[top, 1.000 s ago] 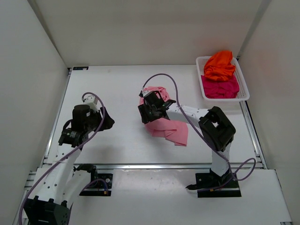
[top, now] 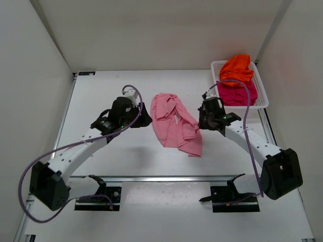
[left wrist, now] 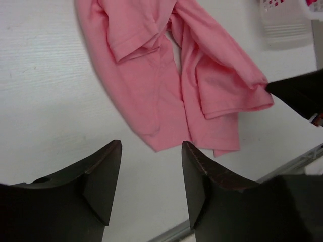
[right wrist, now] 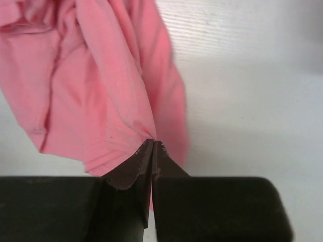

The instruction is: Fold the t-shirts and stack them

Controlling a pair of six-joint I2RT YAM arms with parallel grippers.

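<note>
A crumpled pink t-shirt (top: 164,121) lies in loose folds at the middle of the white table. At its right side my right gripper is shut on a pinched fold of the cloth, which stretches away from the fingertips. The left wrist view shows that same raised fold at the right gripper's tip (left wrist: 275,88). My left gripper stands open just left of the shirt, nothing between its fingers. In the top view its dark fingers (top: 145,119) are close to the shirt's left edge.
A white basket (top: 262,91) at the back right holds an orange cloth (top: 236,71) and a magenta cloth (top: 238,95). The right forearm passes close in front of it. Bare table lies to the left and in front of the shirt.
My right gripper has moved from the shirt's left part to its right side, drawing a fold of cloth along. The left gripper has come rightward toward the shirt.
</note>
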